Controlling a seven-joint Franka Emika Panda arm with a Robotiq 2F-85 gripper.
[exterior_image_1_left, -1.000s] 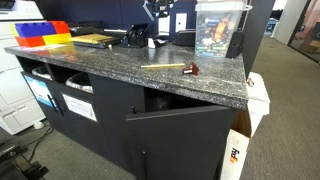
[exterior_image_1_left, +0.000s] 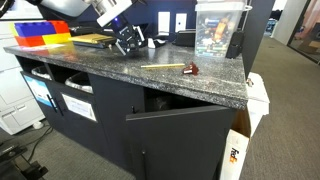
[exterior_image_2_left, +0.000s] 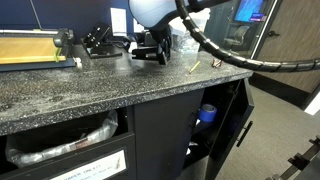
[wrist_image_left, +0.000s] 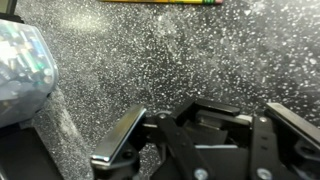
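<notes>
My gripper (exterior_image_1_left: 128, 44) hangs low over the dark speckled counter (exterior_image_1_left: 110, 64), left of the yellow pencil (exterior_image_1_left: 162, 66). In the wrist view the gripper is shut at the bottom of the frame, with nothing visible between its fingers. Part of the pencil (wrist_image_left: 165, 1) crosses the top edge of that view, apart from the gripper. In the second exterior view the gripper (exterior_image_2_left: 155, 52) is dark against the cluttered back of the counter, and whether it touches the surface cannot be told.
A clear tub of small items (exterior_image_1_left: 215, 32) stands at the back right. A dark red object (exterior_image_1_left: 190, 69) lies right of the pencil. Colored blocks (exterior_image_1_left: 42, 33) and a dark tray (exterior_image_1_left: 94, 41) are at the left. One cabinet door (exterior_image_1_left: 180, 142) hangs open below the counter.
Over the last second the gripper has come down and moved left in exterior view 1, from high near the tub to low over the counter. The pencil and red object have not moved.
</notes>
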